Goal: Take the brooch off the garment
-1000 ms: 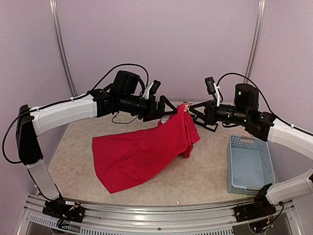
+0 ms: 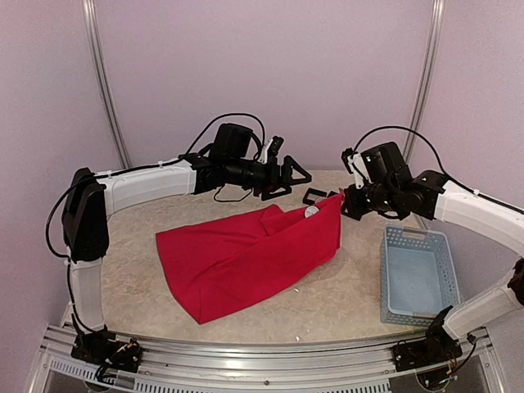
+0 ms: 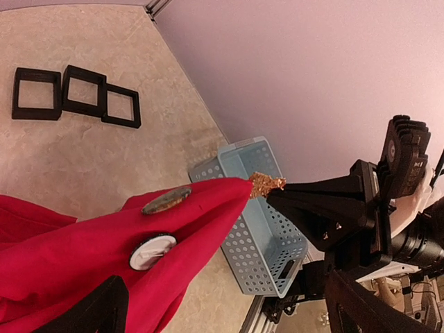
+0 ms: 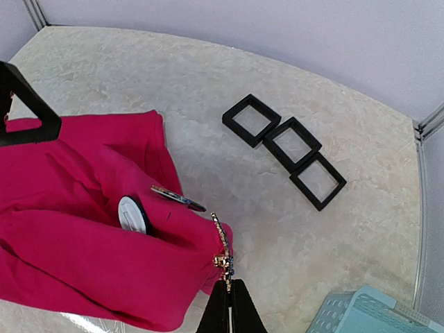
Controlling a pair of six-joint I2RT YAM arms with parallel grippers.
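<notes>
The red garment [image 2: 237, 262] lies on the table, its right corner raised toward my right gripper. That gripper is shut on the gold jewelled brooch [image 3: 266, 183] [image 4: 223, 261], which is at the garment's lifted tip; whether the pin is still in the cloth I cannot tell. A white round piece [image 3: 152, 252] and a dark oval piece [image 4: 177, 198] are also on the cloth. My left gripper [image 2: 286, 178] stands open above and left of the raised corner, with nothing between its fingers.
Three black square frames [image 4: 291, 146] lie at the back of the table. A light blue perforated basket [image 2: 417, 274] stands at the right. Bare table shows in front of and left of the garment.
My right gripper has moved right and lower, drawing the garment's corner with it. The left gripper has moved right, and the cloth it was near now lies apart from it.
</notes>
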